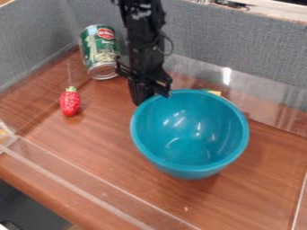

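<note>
My black gripper [149,90] is lowered at the upper left rim of a teal bowl [189,144], its tips at or just behind that rim and partly hidden, so whether they touch it is unclear. A green Del Monte can [100,52] stands at the back left. A red toy strawberry [71,103] lies on the wooden surface at the left. A small yellow item shows behind the bowl, mostly hidden.
The wooden tray floor [84,162] has free room left and front of the bowl. Grey fabric walls [240,63] and clear plastic edges bound it at back, left and front.
</note>
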